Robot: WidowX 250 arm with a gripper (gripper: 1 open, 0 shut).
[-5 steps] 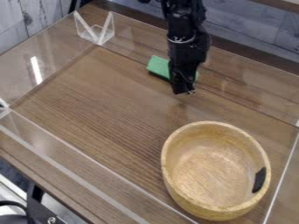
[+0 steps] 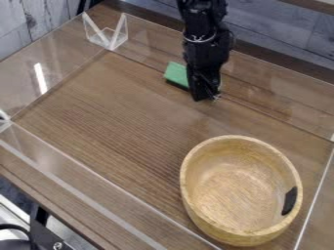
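My black gripper [image 2: 201,92] hangs down from the top of the camera view, low over the wooden table at the upper middle. It is shut, with its tips at a green block [image 2: 178,73] that lies on the table, partly hidden behind it. Whether the tips touch the block I cannot tell.
A large round yellow bowl [image 2: 240,166] fills the lower right, with a dark mark on its right side. A clear plastic piece [image 2: 107,34] is at the upper left. The left and middle of the table [image 2: 104,137] are bare.
The gripper has shifted very slightly at the green block. The block and bowl look unmoved.
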